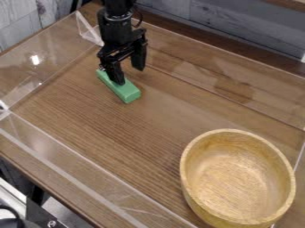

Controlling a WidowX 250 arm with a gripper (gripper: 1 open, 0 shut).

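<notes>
A dark robot gripper (123,64) hangs from the top of the camera view, its fingers open above a small green object (124,92). The object lies tilted diagonally on the wooden table (107,156), its upper end under the gripper. Whether the fingers touch it is hard to tell.
A large pale yellow oval bowl (237,175) stands at the lower right. The middle and right of the table are otherwise clear. The table's edges show along the top and at the lower left.
</notes>
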